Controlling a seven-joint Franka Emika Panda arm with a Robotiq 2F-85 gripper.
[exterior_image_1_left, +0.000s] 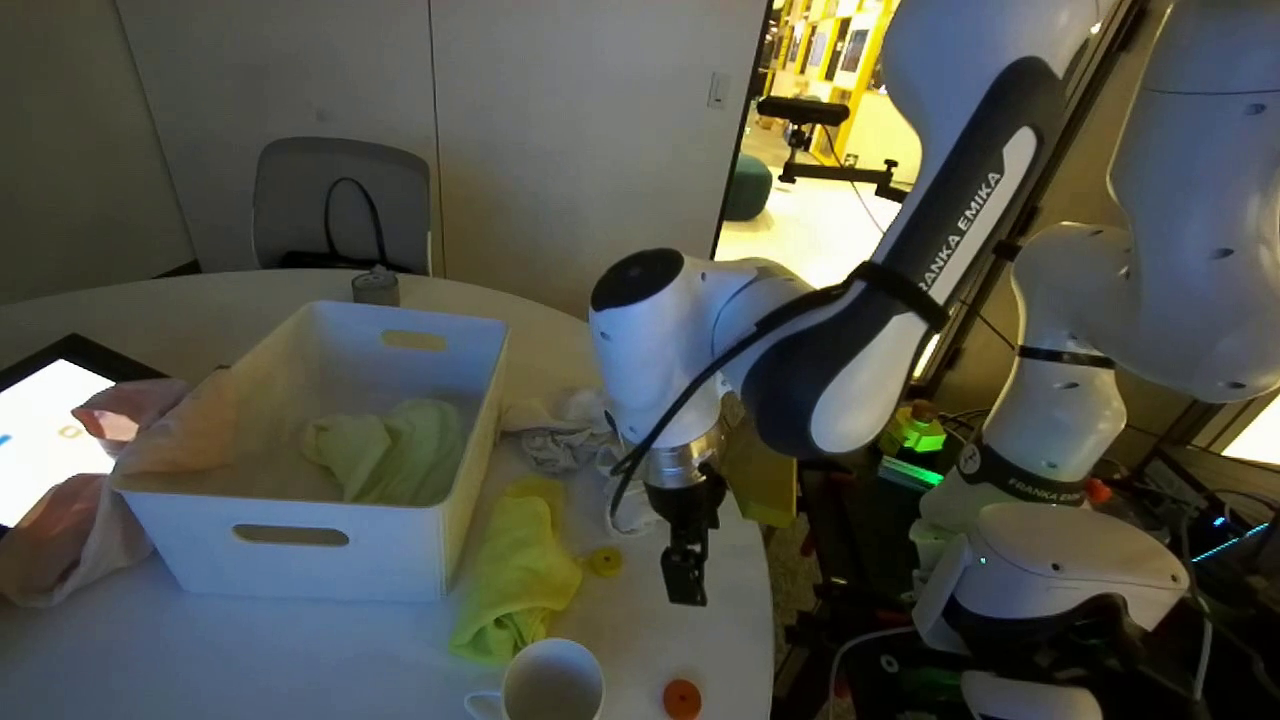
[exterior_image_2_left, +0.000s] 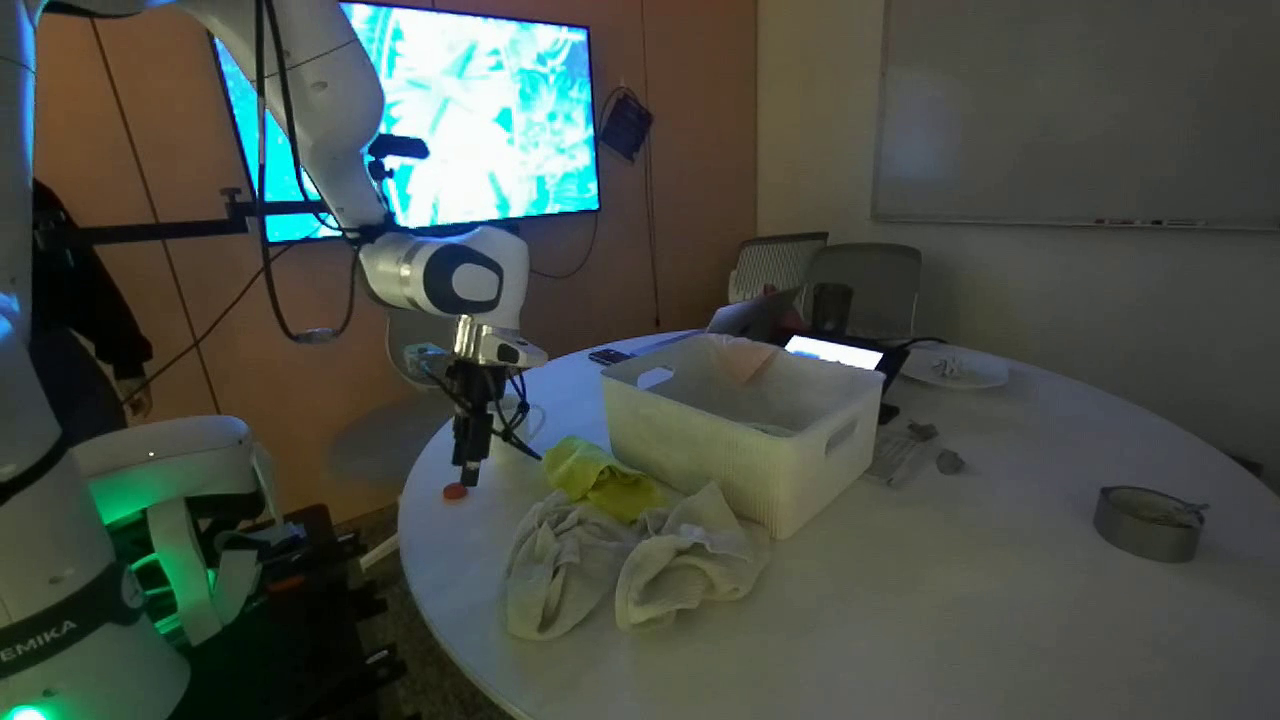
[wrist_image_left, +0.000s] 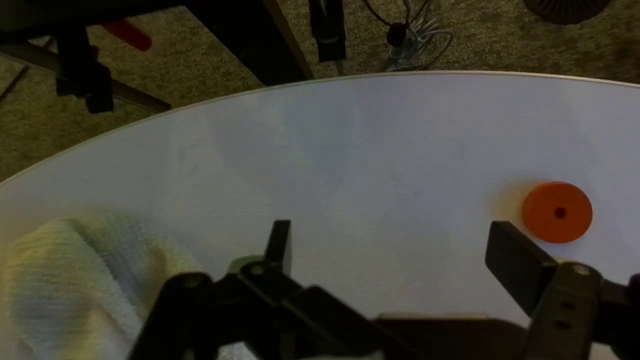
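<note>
My gripper stands open, its fingers wide apart with only bare table between them. In exterior view 1 the gripper is seen edge-on, pointing down near the table's right side. An orange disc with a small centre hole lies just beyond the right finger in the wrist view. In exterior view 1 the orange disc is nearer the camera than the gripper, and a yellow disc lies left of the fingers. A pale crumpled cloth fills the wrist view's lower left.
A white bin contains a pale green cloth, with a pink cloth over its side. Beside it lie a yellow-green towel, grey-white cloths and a white mug. The table edge is close.
</note>
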